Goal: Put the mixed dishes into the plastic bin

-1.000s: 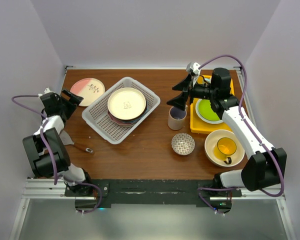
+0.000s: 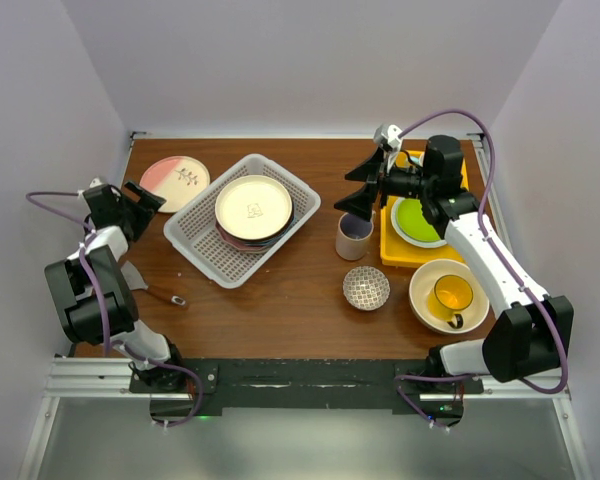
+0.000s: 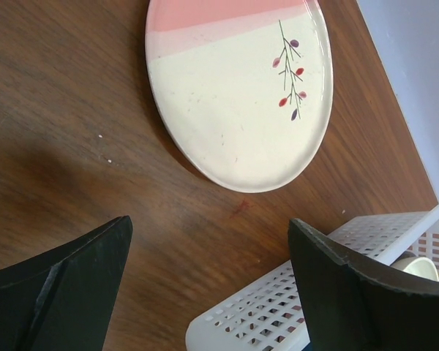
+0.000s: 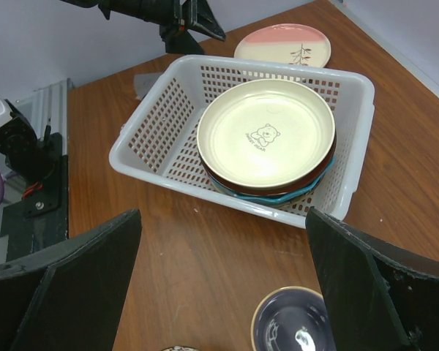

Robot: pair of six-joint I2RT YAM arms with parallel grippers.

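Observation:
A white plastic bin [image 2: 193, 243] stands at centre-left of the table. Inside it lies a stack of dishes topped by a cream plate [image 2: 253, 207] with a bear print, clear in the right wrist view. Behind the bin's left side, a pink-and-cream plate [image 3: 238, 102] with a berry sprig lies flat on the wood. My left gripper [image 2: 153, 194] is open near that plate's left edge, nothing between its fingers. Above the table right of the bin hangs my right gripper [image 2: 349, 197], also open and empty. A mug [image 2: 354, 237], dark inside, stands just below it in the top view.
A patterned bowl [image 2: 366, 288] sits in front of the mug. To the right are a yellow tray [image 2: 397, 250] with a green-and-white dish [image 2: 416, 223], and a cream bowl [image 2: 420, 300] holding an amber cup [image 2: 450, 295]. A spatula-like utensil [image 2: 165, 295] lies front left. The front middle is clear.
The left arm has shifted very slightly. The right arm and all the dishes stand where they were.

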